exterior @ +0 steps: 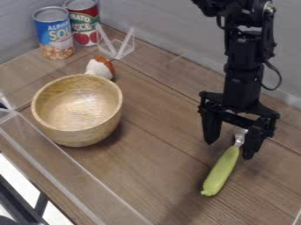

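My black gripper (231,141) stands open, low over the right side of the wooden table (141,176). Its dark fingers are on either side of the pale upper tip of a long yellow-green object (221,171), which lies lengthwise on the wood and extends toward the front. Whether the fingers touch it I cannot tell.
A light wooden bowl (77,110) sits at left. Behind it are a small white and orange object (100,68), an alphabet soup can (55,33) and a red can (86,22). The middle of the table is clear; a grey wall runs along the back.
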